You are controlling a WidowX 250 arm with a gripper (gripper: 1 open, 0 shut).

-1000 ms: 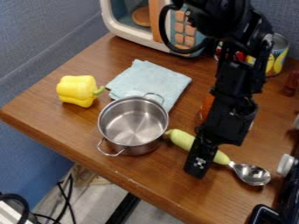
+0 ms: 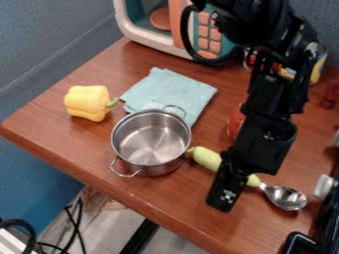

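Observation:
My black gripper [image 2: 228, 189] is low over a spoon [image 2: 286, 196] with a pale yellow-green handle [image 2: 203, 158], right of a steel pot [image 2: 150, 141]. The gripper hides the middle of the handle; whether its fingers are open or shut on it I cannot tell.
A yellow pepper [image 2: 87, 101] and a folded blue cloth [image 2: 169, 91] lie to the left and behind the pot. A toy microwave [image 2: 153, 20], cans and small bottles stand at the back and right. The table's [image 2: 66, 139] left front corner is clear.
The gripper and arm have shifted very slightly; the other things appear unmoved.

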